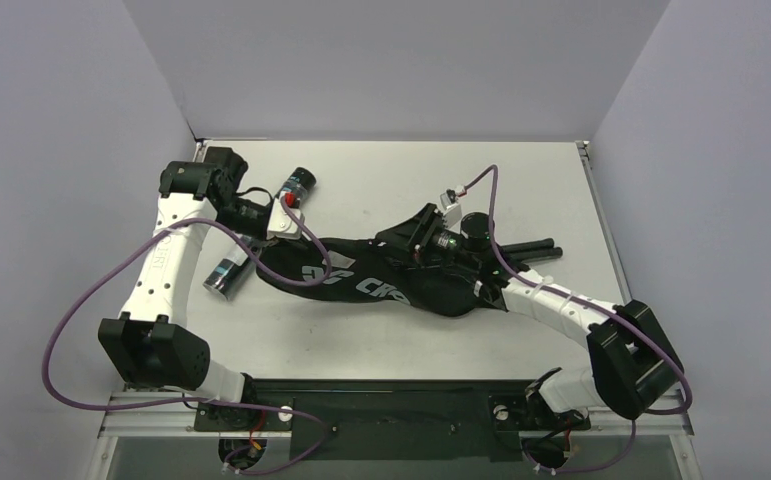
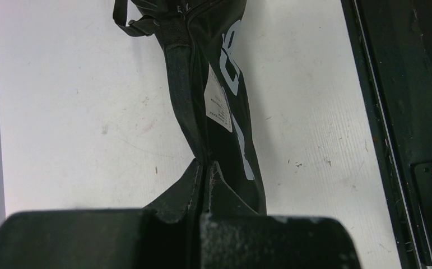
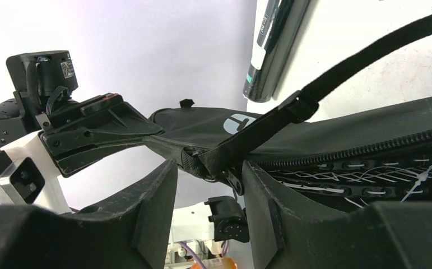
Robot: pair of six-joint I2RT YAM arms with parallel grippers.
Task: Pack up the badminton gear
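Note:
The black racket bag (image 1: 361,270) with white lettering stretches across the table. My left gripper is shut on the bag's left end, which is drawn out toward it. Over the bag's middle, my right gripper (image 1: 399,243) reaches in from the right. In the right wrist view, its fingers (image 3: 160,196) stand apart around the base of the bag's strap (image 3: 309,92) and a small tab (image 3: 235,182), not closed on them. The zipper (image 3: 370,151) gapes, showing racket strings (image 3: 384,185) inside. Two dark racket handles (image 1: 533,250) stick out at the bag's right end.
A shuttlecock tube (image 1: 227,272) lies at the left, partly under the left arm. Another tube end (image 1: 301,182) shows behind that arm. Bare table (image 1: 431,180) lies behind the bag and along the front. Grey walls bound both sides.

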